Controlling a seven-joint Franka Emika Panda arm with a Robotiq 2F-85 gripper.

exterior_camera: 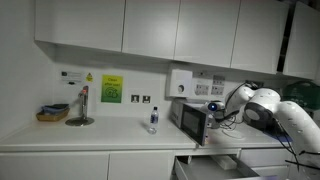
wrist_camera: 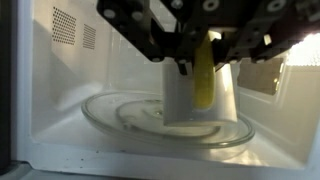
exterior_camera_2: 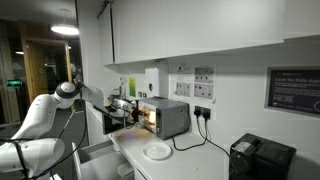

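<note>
In the wrist view my gripper is shut on the yellow handle (wrist_camera: 204, 90) of a white mug (wrist_camera: 180, 98). The mug is upright inside the microwave, over the clear glass turntable (wrist_camera: 105, 115). Whether its base touches the glass I cannot tell. My fingers hide the mug's upper part. The microwave (exterior_camera_2: 172, 118) stands on the counter with its front open, and its door (exterior_camera: 194, 123) sticks out toward the room. In exterior view 1 my gripper (exterior_camera: 213, 108) is at the microwave's opening, where the mug is too small to make out.
A white plate (exterior_camera_2: 158, 151) lies on the counter beside the microwave, with a black appliance (exterior_camera_2: 262, 158) farther along. Below the microwave a drawer (exterior_camera: 205, 166) stands pulled out. A bottle (exterior_camera: 154, 121) is on the counter left of the microwave; the counter between it and the tap is clear.
</note>
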